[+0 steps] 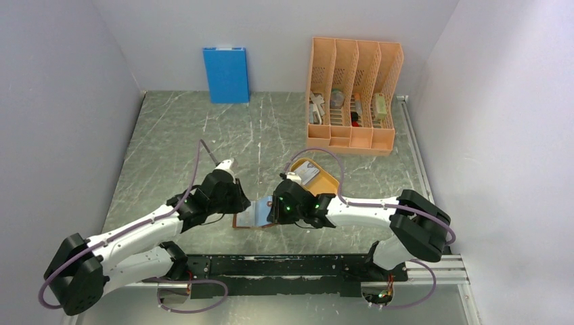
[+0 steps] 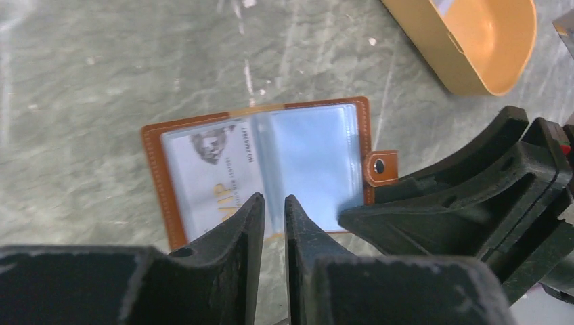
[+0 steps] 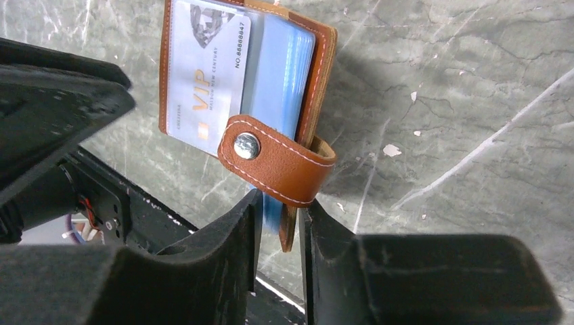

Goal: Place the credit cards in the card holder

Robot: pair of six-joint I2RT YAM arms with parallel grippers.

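The brown leather card holder (image 1: 245,218) lies open on the table, with a white VIP card (image 3: 203,81) in its left side and blue clear sleeves (image 2: 311,156) on the right. My left gripper is above the holder, its fingertips close together with a narrow gap. My right gripper is at the holder's right edge by the snap strap (image 3: 271,156), the edge and sleeves between its fingers; whether they are clamped I cannot tell.
A yellow tray (image 1: 325,184) with white cards stands behind the right arm. A peach organizer (image 1: 359,139) and a blue box (image 1: 225,73) are at the back. The back left table is clear.
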